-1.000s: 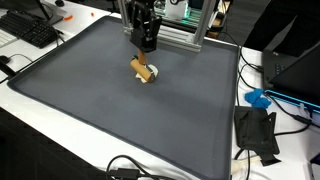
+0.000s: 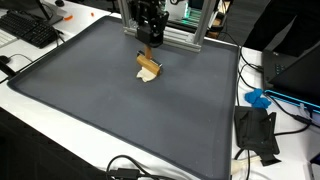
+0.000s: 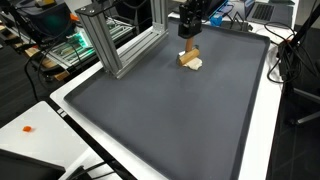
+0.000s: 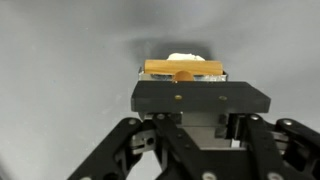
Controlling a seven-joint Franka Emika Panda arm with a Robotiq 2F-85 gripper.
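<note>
Beneath my gripper is a wooden tool with a light brown crossbar [image 2: 149, 62] and an upright stem [image 3: 189, 45]. The stem's top runs up to my gripper in both exterior views. A black bar [image 4: 200, 97] hides the fingertips in the wrist view, so how far apart the fingers stand does not show. The crossbar [image 4: 184, 67] lies level just ahead of that bar. A small cream-coloured piece [image 2: 146, 74] rests on the grey mat at the crossbar's near side. Part of this piece [image 3: 195, 65] is covered by the tool.
The grey mat [image 2: 140, 115] is otherwise clear in front and to both sides. A metal frame [image 3: 125, 40] stands near the back edge. Off the mat lie a keyboard [image 2: 35, 28], a blue object [image 2: 257, 98] and black cables.
The wooden tool has moved back and right together with my gripper, and its crossbar has turned. More of the cream piece now shows in front of it than to its right.
</note>
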